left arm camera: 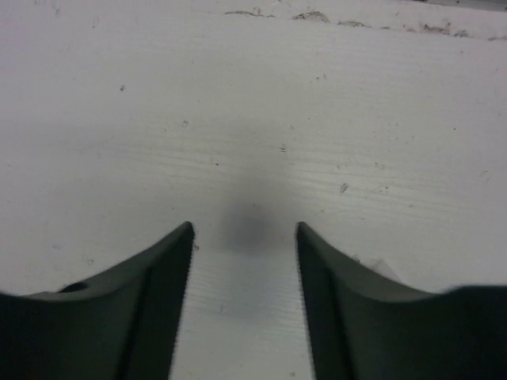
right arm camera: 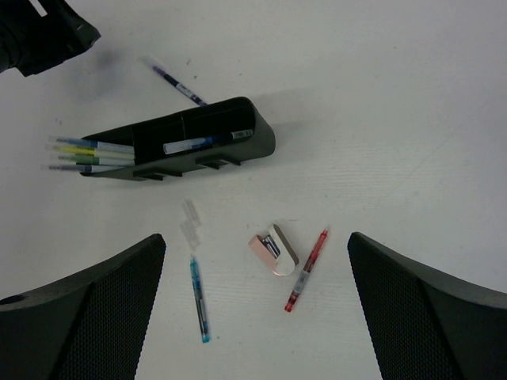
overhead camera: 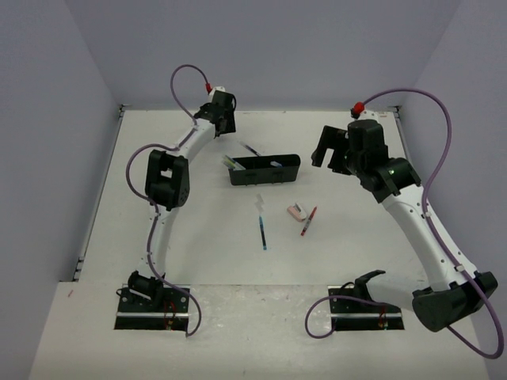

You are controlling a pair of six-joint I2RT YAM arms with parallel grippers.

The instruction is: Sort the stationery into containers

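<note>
The purple pen lies on the table behind the black container, its clear end pointing left. My left gripper is over bare table to the left of that pen, its fingers apart with nothing between them; a faint clear tip shows outside its right finger. In the container, several markers lean out of the left end, and a blue pen lies in the right part. In front are a blue pen, a red pen and a pink and white item. My right gripper is open and empty, above the table.
Clear strips lie just in front of the container. Table space on the right and at the left front is free. The back wall rises close behind my left gripper.
</note>
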